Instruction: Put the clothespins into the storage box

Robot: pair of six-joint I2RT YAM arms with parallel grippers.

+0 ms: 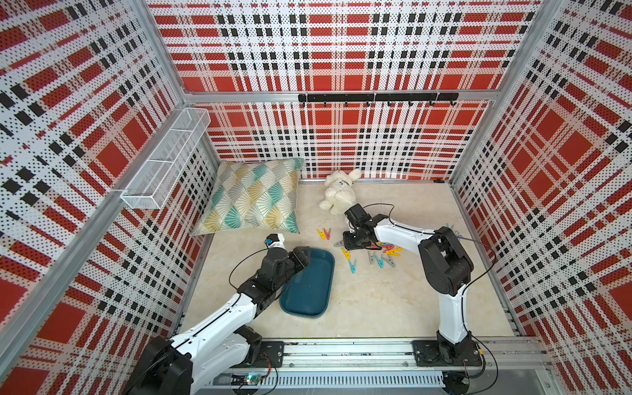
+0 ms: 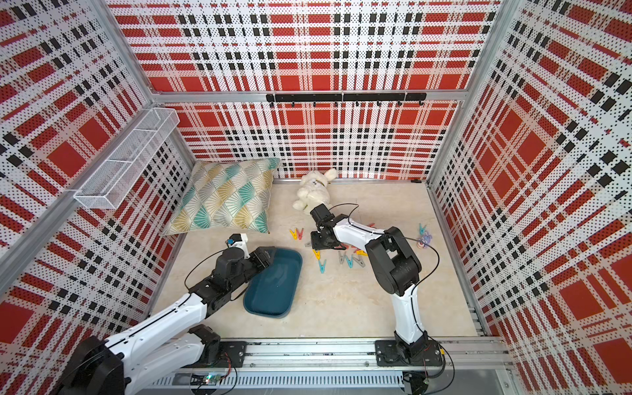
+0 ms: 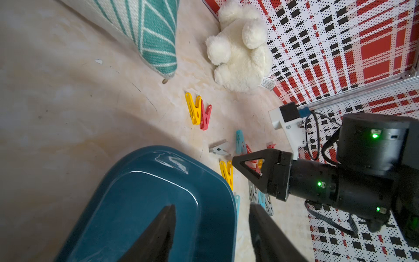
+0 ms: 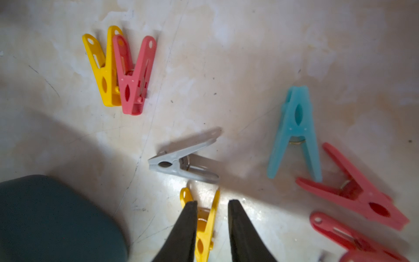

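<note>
The dark blue storage box (image 1: 306,289) lies empty on the table. My left gripper hangs over it, open with nothing between its fingers. My right gripper points down over the scattered clothespins, open and empty. In the right wrist view a grey clothespin (image 4: 179,163), a yellow one (image 4: 203,235) and a teal one (image 4: 296,126) lie under it, with red ones (image 4: 362,196) to the right and a yellow and red pair (image 4: 135,87) at the upper left.
A patterned pillow (image 1: 250,191) lies at the back left, beside a white plush bear (image 1: 339,194) at the back. A white wire basket (image 1: 161,171) hangs on the left wall. The table's front right is clear.
</note>
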